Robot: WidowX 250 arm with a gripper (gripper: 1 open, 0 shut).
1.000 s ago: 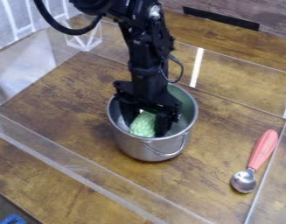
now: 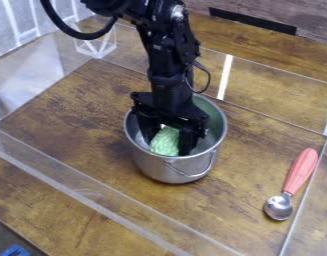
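Observation:
A metal pot (image 2: pixel 186 170) with a thin wire handle stands in the middle of the wooden table. My black gripper (image 2: pixel 173 125) reaches down inside it, over a pale green object (image 2: pixel 165 142) lying in the pot. The fingers are dark and overlap one another, so I cannot tell whether they are open, shut, or holding the green object.
An ice-cream scoop with a red handle (image 2: pixel 299 170) lies to the right of the pot. The wooden table (image 2: pixel 66 135) is clear on the left. A blue object (image 2: pixel 11 250) shows at the bottom-left corner.
My gripper has shifted very slightly within the pot. The pot has shifted very slightly to the right, and the scoop looks the same.

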